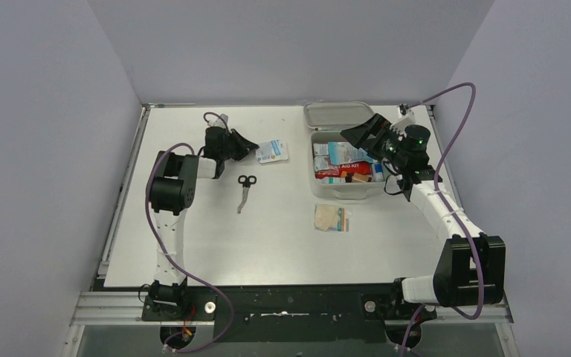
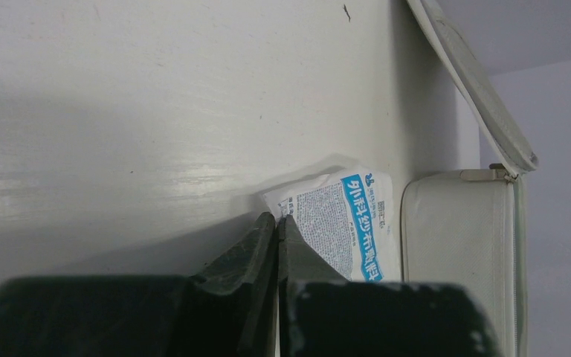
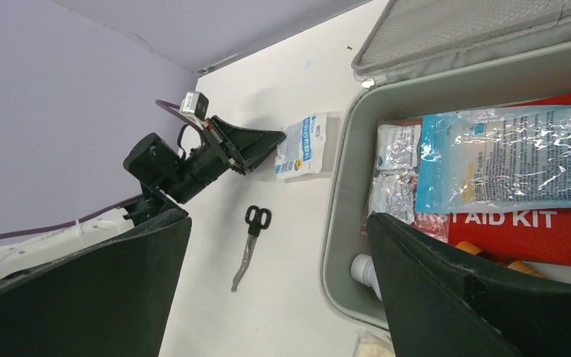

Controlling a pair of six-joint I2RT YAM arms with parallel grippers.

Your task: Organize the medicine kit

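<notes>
A white gauze packet with a blue label [image 2: 363,223] has its near edge pinched by my left gripper, whose fingers are closed together. Seen from above, that packet [image 1: 273,151] is left of the medicine kit [image 1: 350,191], at or just above the table. The kit is open and holds a red first aid pouch [image 3: 557,236], a blue-edged clear packet [image 3: 517,160], small foil packs and a white bottle [image 3: 366,271]. Over the kit's right side, my right gripper stands wide open with nothing between its fingers.
Black-handled scissors [image 1: 246,191] lie on the table below the left gripper. A clear bag with beige contents [image 1: 331,217] rests in front of the kit. The kit's lid [image 1: 337,114] is folded back behind it. Much of the front table is bare.
</notes>
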